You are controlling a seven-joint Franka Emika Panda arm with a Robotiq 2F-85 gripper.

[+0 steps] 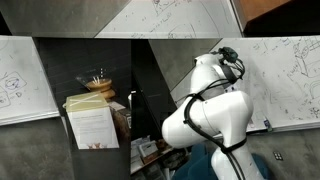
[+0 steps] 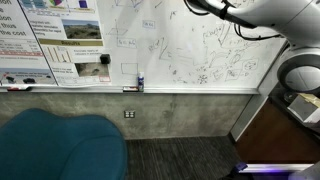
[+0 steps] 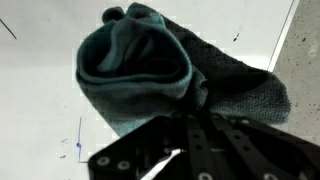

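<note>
A dark teal-grey cloth [image 3: 140, 62] is bunched up in front of the white board in the wrist view, with one flap spreading to the right. My black gripper is shut on it from below, and the folds hide most of the fingertips. The whiteboard [image 2: 165, 45] carries many scribbles and drawings. In exterior view 1 the gripper [image 1: 228, 55] is small and dark at the end of the white arm, close to the board. In exterior view 2 only the arm shows; the gripper is out of sight.
Below the whiteboard runs a ledge with a marker bottle [image 2: 141, 83] and a dark eraser [image 2: 130, 89]. A blue-green chair [image 2: 65, 145] stands in front of the wall. A box [image 2: 305, 107] rests on the right-hand counter. Exterior view 1 looks broken and shifted sideways.
</note>
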